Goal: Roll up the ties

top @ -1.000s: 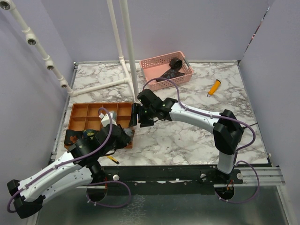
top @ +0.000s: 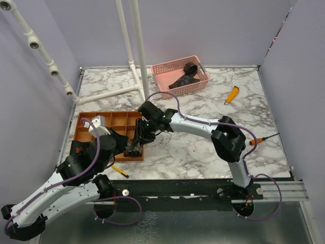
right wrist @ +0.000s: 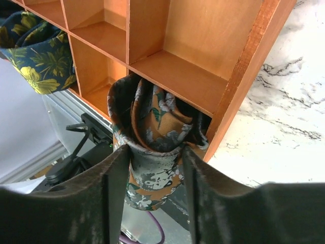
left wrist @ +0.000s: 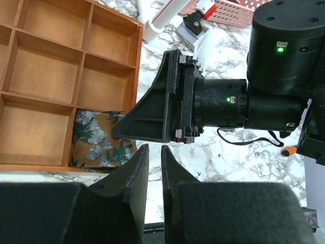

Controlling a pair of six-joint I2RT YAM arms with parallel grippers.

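A rolled brown floral tie (right wrist: 157, 127) sits in the front-right compartment of the wooden divided box (top: 109, 117). My right gripper is down over that roll, its fingers on either side of the near end; whether they press on it is unclear. My left gripper hovers at the box's front, its fingertips close together in its wrist view with nothing visible between them. A blue floral rolled tie (right wrist: 43, 56) lies in another front compartment at the left.
A pink basket (top: 165, 76) with dark ties stands at the back. Orange-handled tools (top: 232, 95) lie on the right, a yellow one (top: 120, 170) before the box. The marble tabletop (top: 213, 157) is largely clear. White pipes stand behind the box.
My right gripper has moved left and down onto the roll in the box. My left gripper has moved up and back leftward, away from that roll.
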